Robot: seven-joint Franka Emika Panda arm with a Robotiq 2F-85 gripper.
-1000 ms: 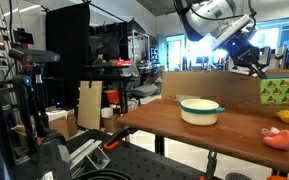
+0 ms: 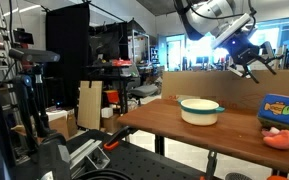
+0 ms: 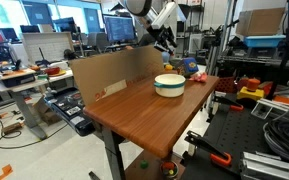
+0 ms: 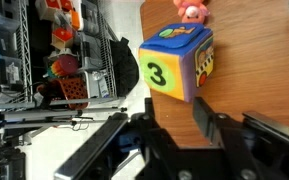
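A multicoloured cube with a blue face is low at the right end of the table in exterior view 1, below and apart from my gripper. In the wrist view the cube shows a "3" on an orange side, a blue-and-yellow side, and nothing gripping it. My dark fingers stand apart at the bottom of that view. Whether the cube rests fully on the table cannot be told. A red toy lies in front of the cube.
A white bowl with a teal rim stands on the wooden table, left of the cube in exterior view 1. The near part of the table is bare in exterior view 2. Shelving lies beyond the table edge in the wrist view.
The cube has left the gripper and dropped down to just behind the red toy, turning as it went. It now covers the yellow object seen there before. The arm looks nearly still.
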